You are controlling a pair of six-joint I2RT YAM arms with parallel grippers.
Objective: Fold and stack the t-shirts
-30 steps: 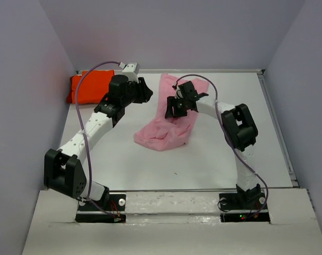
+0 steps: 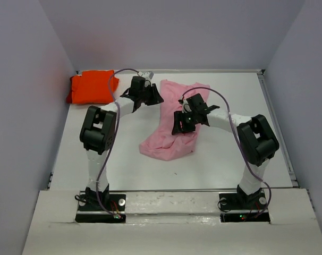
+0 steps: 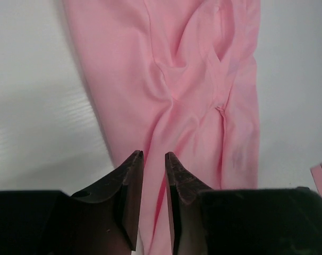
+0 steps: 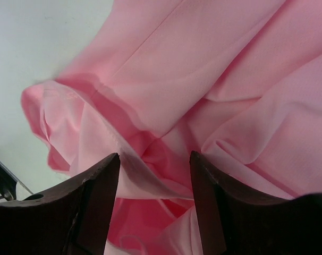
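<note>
A pink t-shirt (image 2: pixel 166 144) lies loosely spread and wrinkled in the middle of the table, its near end bunched. My left gripper (image 2: pixel 157 97) is at the cloth's upper left; in its wrist view the fingers (image 3: pixel 130 175) are slightly apart above the pink fabric (image 3: pixel 113 90), holding nothing visible. My right gripper (image 2: pixel 180 123) is low over the shirt's middle, open, its fingertips (image 4: pixel 105 175) at the crumpled cloth (image 4: pixel 150 95).
An orange folded cloth (image 2: pixel 92 87) lies at the back left corner. The white table (image 2: pixel 246 90) is bare around the shirt, with walls on the sides and back.
The left arm has lowered and reached right toward the shirt's upper left. The right gripper has moved slightly toward the front, and the shirt sits a little nearer the front than a second ago.
</note>
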